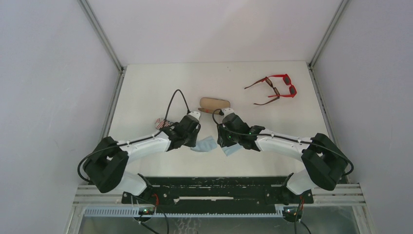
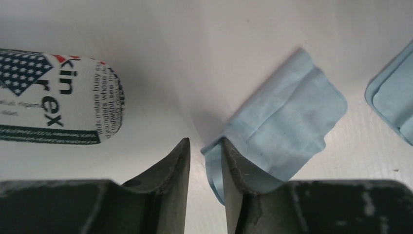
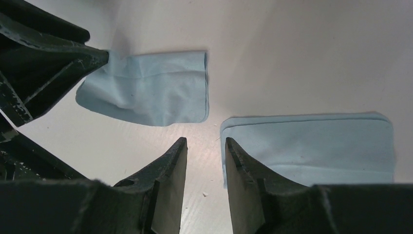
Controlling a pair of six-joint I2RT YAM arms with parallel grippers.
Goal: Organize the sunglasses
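Observation:
A brown case (image 1: 214,103) lies mid-table; red sunglasses (image 1: 291,89) and brown sunglasses (image 1: 258,83) lie overlapping at the back right. A flag-patterned case (image 2: 73,97) is left of my left gripper, whose fingertips are a little apart at a crumpled grey-blue cloth (image 2: 282,126), not pinching it, with a gap between the left fingertip and the cloth. My right gripper is part open over the table, its fingertips beside a second folded cloth (image 3: 307,141), nothing visible between them.
Both arms are close together at the front middle. The table (image 1: 160,80) is clear at the back left and back middle.

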